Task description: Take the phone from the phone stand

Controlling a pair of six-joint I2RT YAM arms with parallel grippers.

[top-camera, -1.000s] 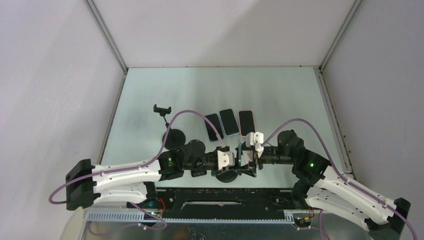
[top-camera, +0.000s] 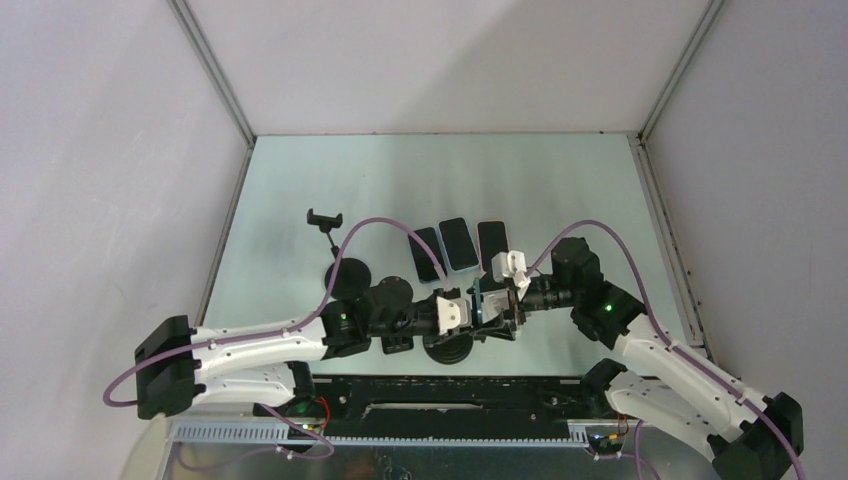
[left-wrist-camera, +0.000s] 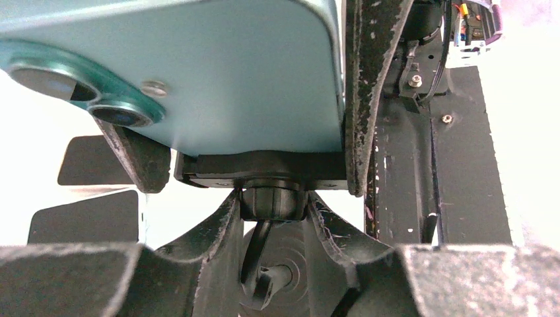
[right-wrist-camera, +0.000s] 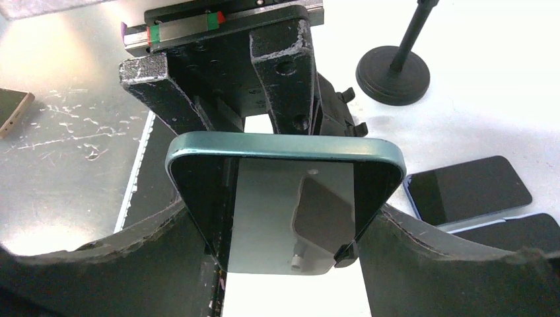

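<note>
A teal phone (left-wrist-camera: pixel 238 79) is at the front middle, in or just above the stand's black holder (left-wrist-camera: pixel 264 168). The stand's round base (top-camera: pixel 448 352) lies below. My left gripper is around the neck just under the holder; whether its fingers press on it I cannot tell. My right gripper is shut on the phone, reaching in from the right, with the phone's teal edge between its fingers. In the top view both grippers meet over the stand and largely hide it.
A second stand (top-camera: pixel 348 280) stands empty at left. Several phones (top-camera: pixel 458 243) lie flat behind the grippers. The back of the table (top-camera: pixel 440 170) is clear; the front edge is close below the arms.
My right arm has moved up in the top view, toward the table's back, with its gripper still at the phone. The left arm has barely moved.
</note>
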